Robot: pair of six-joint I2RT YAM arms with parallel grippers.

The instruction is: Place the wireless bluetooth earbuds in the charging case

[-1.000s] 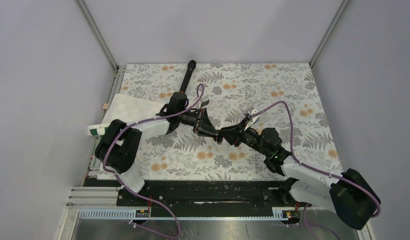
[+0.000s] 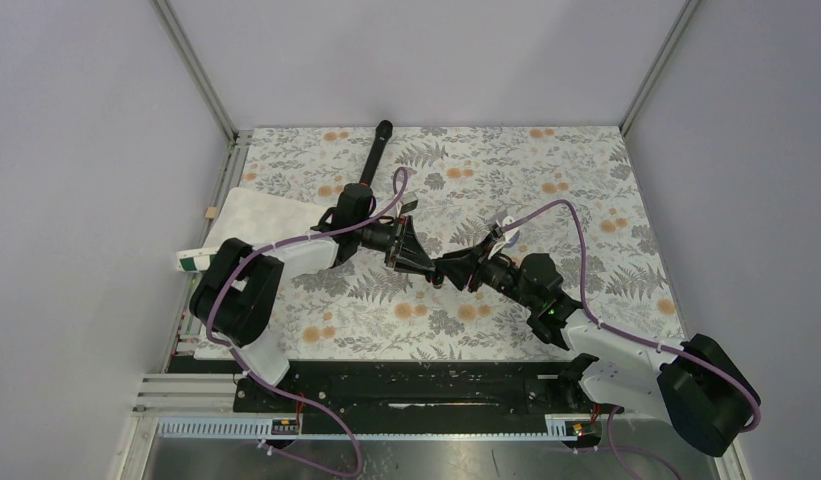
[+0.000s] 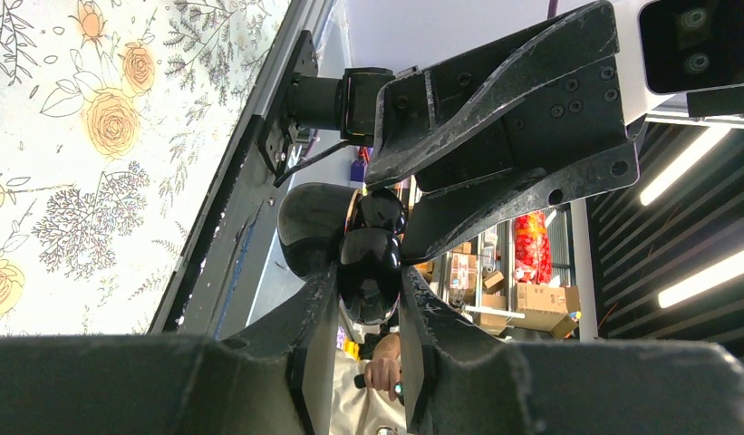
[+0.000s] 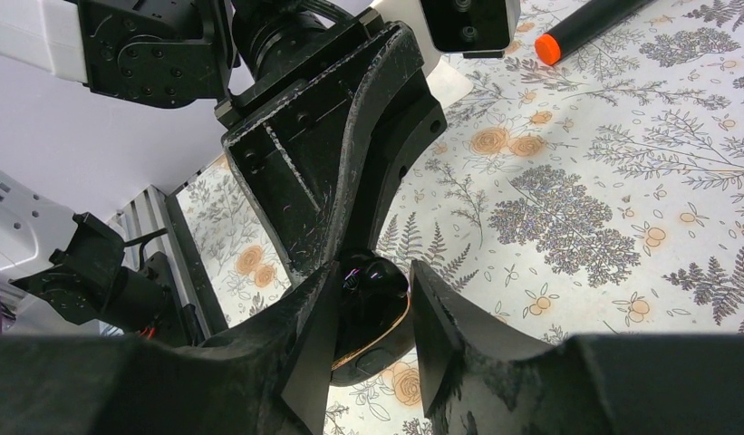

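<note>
Near the table's middle, both grippers meet at a glossy black charging case [image 2: 437, 278]. In the left wrist view my left gripper is shut on the glossy black case [image 3: 368, 272], with the other gripper's fingers just above it. In the right wrist view the case [image 4: 372, 335], with a thin gold rim, sits between the fingers of my right gripper. A shiny rounded black piece shows at its top; whether that is an earbud seated in it I cannot tell. The right gripper is shut on something there, largely hidden by its fingers.
A long black tube [image 2: 376, 150] lies at the back, showing an orange end in the right wrist view. A white sheet [image 2: 256, 215] is at the left. The back right of the patterned table [image 2: 566, 170] is clear.
The right gripper and arm have shifted very slightly; the left arm looks unmoved.
</note>
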